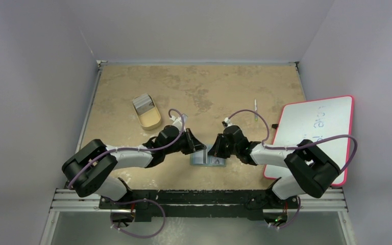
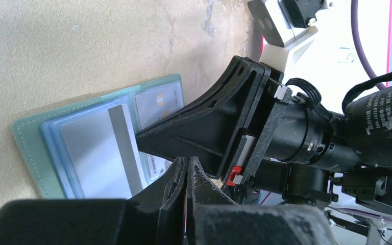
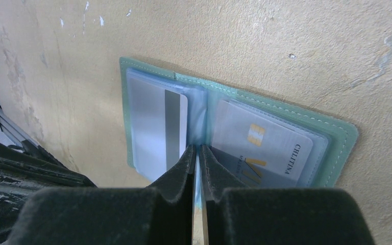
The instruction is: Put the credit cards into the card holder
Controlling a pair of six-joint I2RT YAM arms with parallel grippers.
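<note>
The mint card holder (image 3: 339,140) lies open flat on the table in front of me, with clear blue sleeves. A white card with a dark stripe (image 2: 94,153) lies on its left side; a card marked CHLITINA (image 3: 265,143) is in the right sleeve. My left gripper (image 1: 199,145) is shut above the holder, nothing seen between its fingers. My right gripper is down at the holder's middle, shut on what looks like the clear sleeve's edge, beside the striped card.
A tan tray (image 1: 149,118) with grey cards (image 1: 143,104) stands at the back left. A pen (image 1: 255,109) and a whiteboard (image 1: 309,132) lie on the right. The back middle of the table is clear.
</note>
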